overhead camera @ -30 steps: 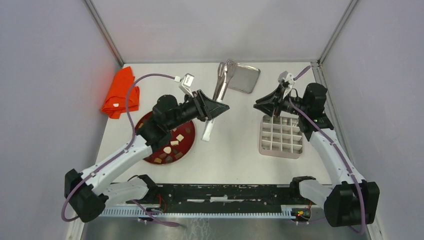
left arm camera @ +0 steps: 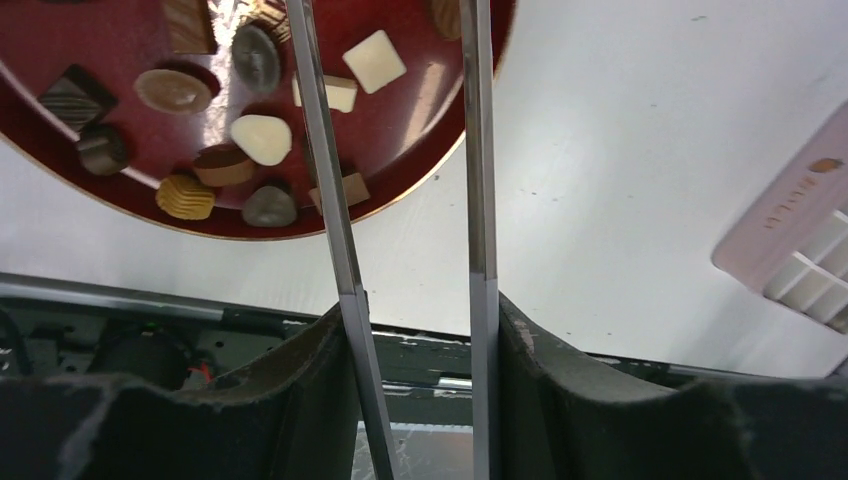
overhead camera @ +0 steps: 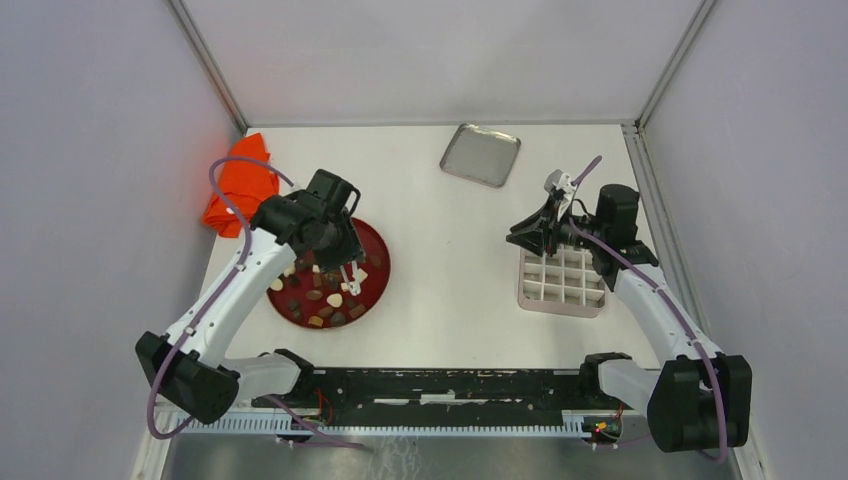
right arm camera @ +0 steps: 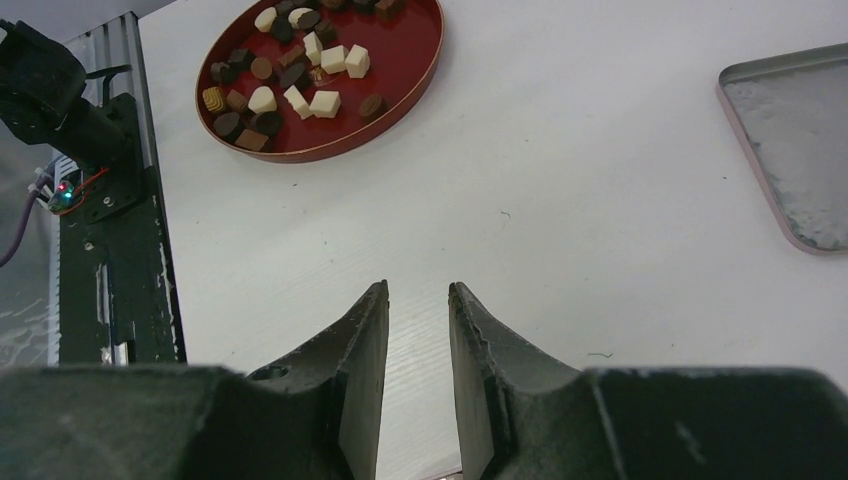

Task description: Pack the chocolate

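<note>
Metal tongs [left arm camera: 481, 180] run up between the fingers of my left gripper [overhead camera: 347, 256], which is partly open around both their arms. That gripper hangs over the round red plate [overhead camera: 378, 295] of assorted chocolates. Brown pieces and white ones, such as a white square [left arm camera: 374, 62], lie on it in the left wrist view. The tongs' far tips are outside that view, so anything between them is hidden. On the right, my right gripper stands partly open and empty, near the far left corner of the pale pink compartment box [overhead camera: 556, 307]. The compartments that show look empty.
A silver tray [overhead camera: 481, 155] lies at the back of the table. An orange cloth [overhead camera: 243, 190] with a small white piece on it rests at the back left. Bare white table separates the plate from the box.
My left gripper has swung left with the tongs, from the table's middle to above the red plate. The right gripper has shifted slightly; its arm has lowered a little.
</note>
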